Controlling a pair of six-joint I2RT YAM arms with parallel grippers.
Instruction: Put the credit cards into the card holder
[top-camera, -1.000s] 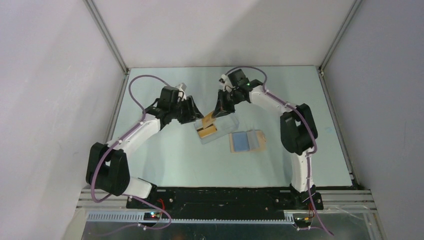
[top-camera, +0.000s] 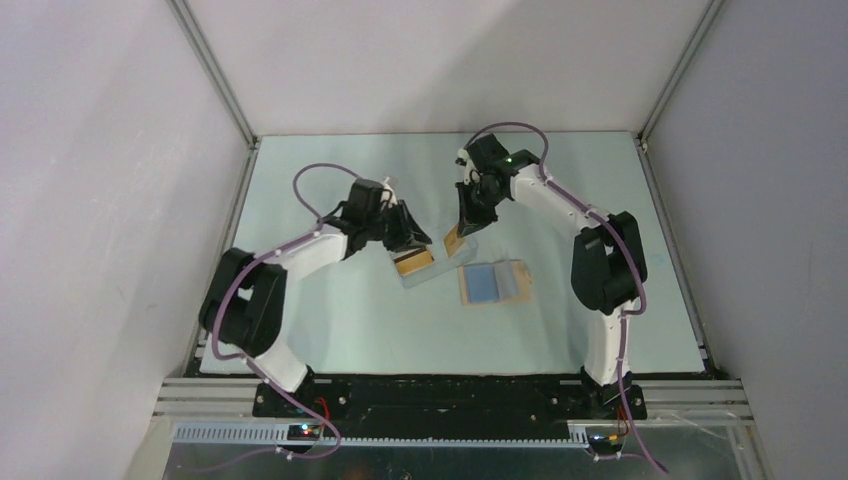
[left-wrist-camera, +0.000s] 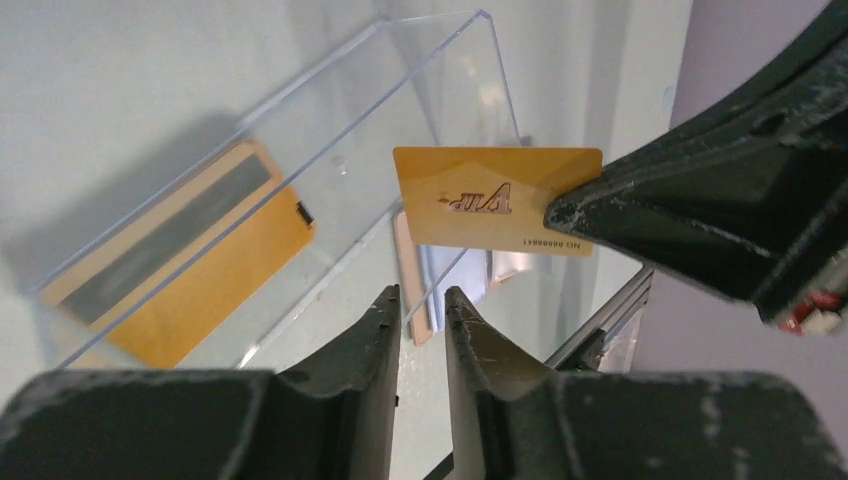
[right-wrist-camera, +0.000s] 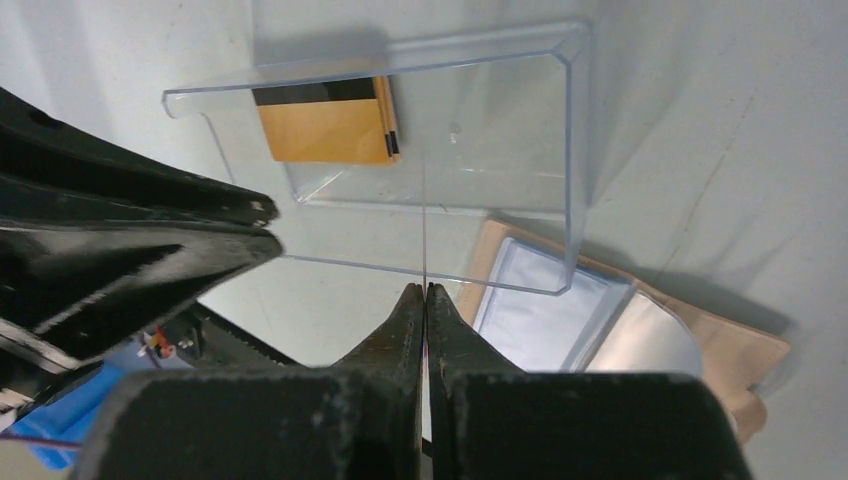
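Note:
A gold card hangs from my right gripper (top-camera: 462, 232), which is shut on its edge above the clear tray (right-wrist-camera: 506, 170); in the right wrist view the card shows edge-on as a thin line. More gold cards (left-wrist-camera: 220, 280) lie stacked in the tray's left part. My left gripper points toward the held card from the left, its fingertips a little apart with nothing seen held between them. The card holder (top-camera: 482, 284), beige with blue and pale sleeves, lies flat just below the tray in the top view.
The pale table is clear at the front (top-camera: 440, 340) and behind the tray. Walls stand at the back and both sides. Both arms meet over the middle, close to each other.
My left arm has moved right toward the held card. My right gripper with the card went right from over the stack in the top view.

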